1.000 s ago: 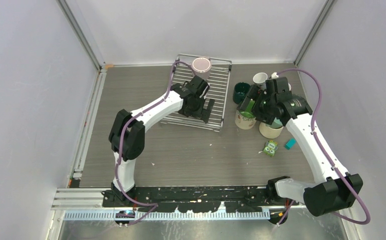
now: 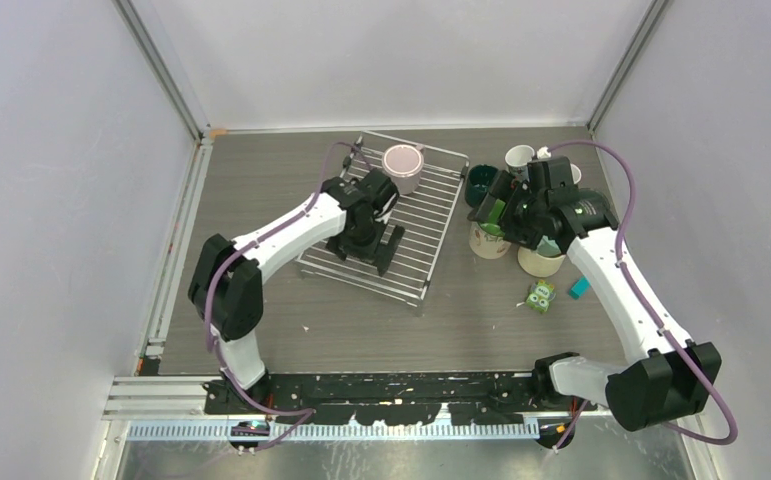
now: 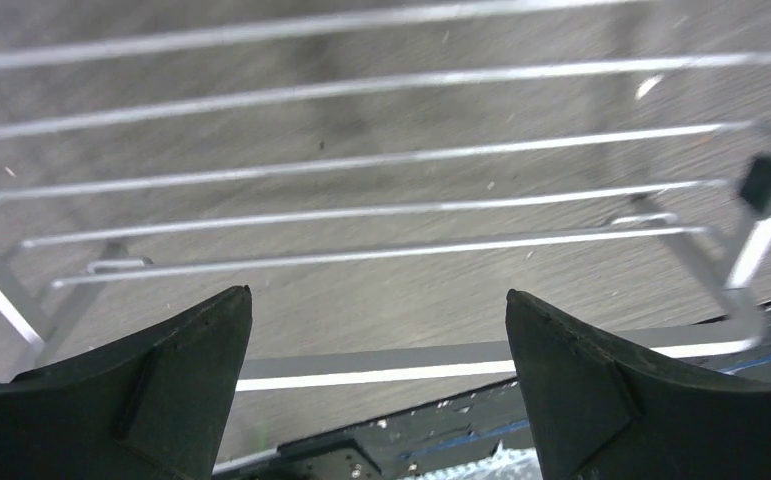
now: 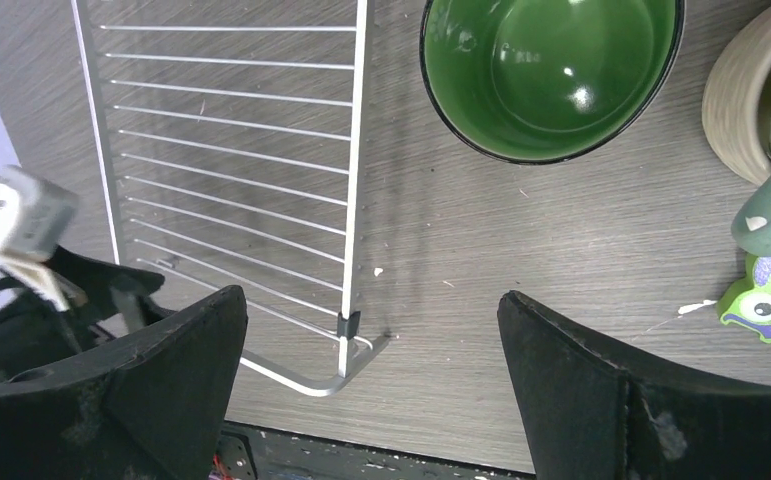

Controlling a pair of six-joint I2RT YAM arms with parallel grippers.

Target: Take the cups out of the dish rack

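The wire dish rack (image 2: pixel 416 230) stands left of centre, holding one pink cup (image 2: pixel 402 165) at its far end. Over the rack's near part is my left gripper (image 2: pixel 366 252), open and without a cup. Its fingers (image 3: pixel 181 350) are spread across the rack's end bar (image 3: pixel 381 367); whether they touch it I cannot tell. My right gripper (image 2: pixel 502 205) hovers open among the cups to the right of the rack, partly covering them. Between its fingers only bare table and the rack's corner show. A patterned cream cup lies beyond its fingertips.
Off the rack are a dark teal cup (image 2: pixel 481 181), a white cup (image 2: pixel 519 157), the patterned cream cup (image 2: pixel 488 243) and another cream cup (image 2: pixel 541 263). A green owl toy (image 2: pixel 539 296) and blue block (image 2: pixel 579 287) lie nearer. The table's left side is clear.
The rack, with the pink cup on it, has shifted towards the near side and turned somewhat. My left gripper has moved near and left along with it. The right arm has hardly moved.
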